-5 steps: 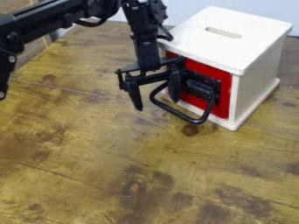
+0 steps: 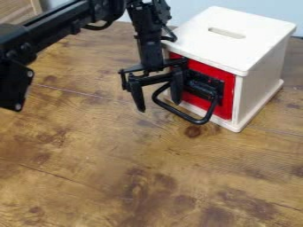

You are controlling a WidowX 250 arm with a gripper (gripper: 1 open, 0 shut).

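Note:
A white wooden box (image 2: 235, 37) with a slot in its top has a red front panel (image 2: 226, 108). On that panel is a black mechanism (image 2: 204, 83) with a black looped handle (image 2: 185, 116) hanging out and down from it. My gripper (image 2: 158, 96) hangs at the front left of the box, just above and beside the handle, its two fingers apart. One finger is close to the handle; whether it touches cannot be told.
A wooden surface (image 2: 95, 168) fills the scene, clear in the foreground and at the left. A pale edge of other furniture (image 2: 17, 9) shows at the top left.
The upper part of my arm has shifted slightly; the gripper, handle and box stay about where they were.

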